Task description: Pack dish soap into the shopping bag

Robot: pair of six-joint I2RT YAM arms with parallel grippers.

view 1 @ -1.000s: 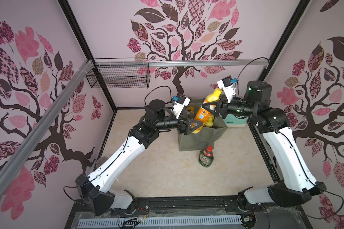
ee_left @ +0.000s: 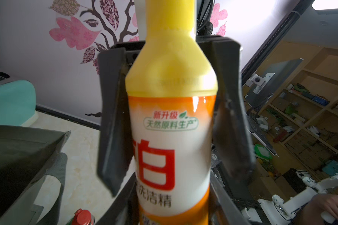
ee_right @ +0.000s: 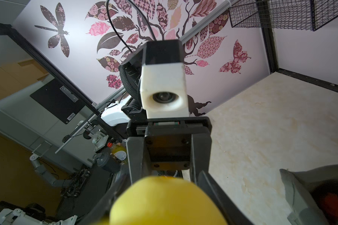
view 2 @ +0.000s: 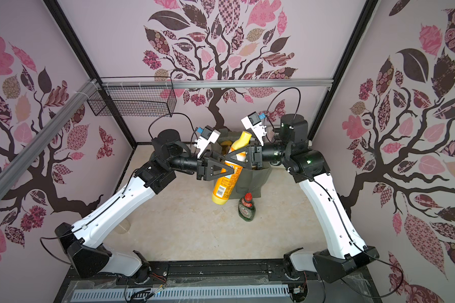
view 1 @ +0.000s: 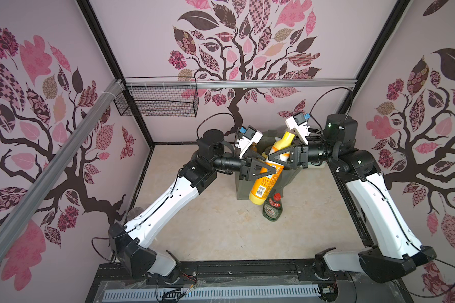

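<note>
A tilted yellow dish soap bottle point(view 1: 260, 189) point(view 2: 222, 186) point(ee_left: 172, 150) point(ee_right: 165, 206) hangs between my grippers in front of the grey shopping bag point(view 1: 245, 186) point(view 2: 255, 181). My left gripper point(view 1: 265, 171) is shut on its middle. My right gripper point(view 1: 280, 156) has its fingers around the upper part, near the shoulder; I cannot tell whether they grip it. The bag's opening is largely hidden behind the grippers in the top views, with yellow items inside.
A green bottle with a red cap point(view 1: 272, 208) stands on the table before the bag. A mint box point(ee_left: 11, 101) sits to the right of the bag. A wire basket point(view 1: 156, 98) hangs at back left. The front and left table are mostly clear.
Both grippers and the bottle have moved forward, out from over the bag; more of the bottle's lower part shows, and the left arm has shifted slightly right.
</note>
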